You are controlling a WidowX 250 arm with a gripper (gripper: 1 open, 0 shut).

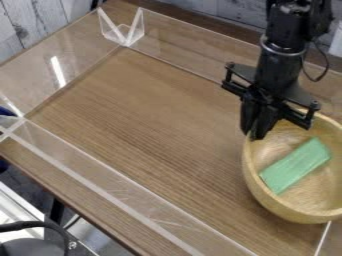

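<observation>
The black robot gripper (258, 130) reaches down from the upper right, its fingertips at the upper left rim of a round tan bowl (307, 207) on the right. Inside the bowl lies a green rectangular block (293, 168). Whether the fingers are closed on the rim is hard to tell.
A wooden tabletop (127, 120) fills most of the view, clear at the centre and left, with clear plastic borders along its edges. Dark cabling sits at the bottom left corner.
</observation>
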